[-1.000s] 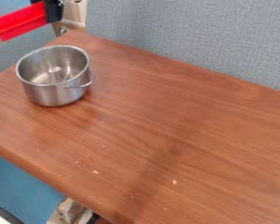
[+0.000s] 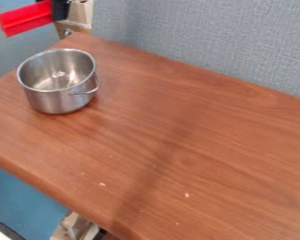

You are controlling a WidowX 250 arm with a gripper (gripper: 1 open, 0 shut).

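A bright red block-like object (image 2: 25,19) is held up at the top left, above and behind the pot, by my gripper (image 2: 55,9), whose dark end meets the red object's right side. The gripper is mostly cut off by the frame, and its fingers are hard to make out. A steel pot (image 2: 59,92) with a wire handle stands upright on the left part of the wooden table, near its left edge.
The table is bare to the right and front, apart from small pale specks. A grey textured wall (image 2: 209,42) runs behind it. Blue floor and pale structures show beyond the left edge at lower left.
The red object and my gripper have shifted very slightly at the top left, now a little higher. The pot and table are unchanged.
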